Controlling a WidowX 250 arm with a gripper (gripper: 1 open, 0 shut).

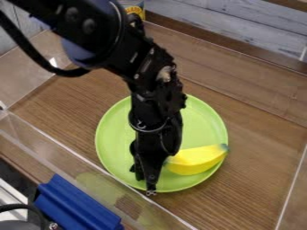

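The black arm comes down from the upper left, and its gripper (149,176) is low over a green plate (122,128), reaching to the plate's near part. The fingers look shut, with nothing seen between them, though they are dark and partly hidden. A yellow banana (198,159) lies on the right part of the plate, just beside the gripper, its left end close to the fingers.
The wooden counter (246,126) is clear around the plate. A blue ridged object (74,205) lies at the lower left, beyond the counter's edge. A yellow can (129,8) stands at the back by the pale wall.
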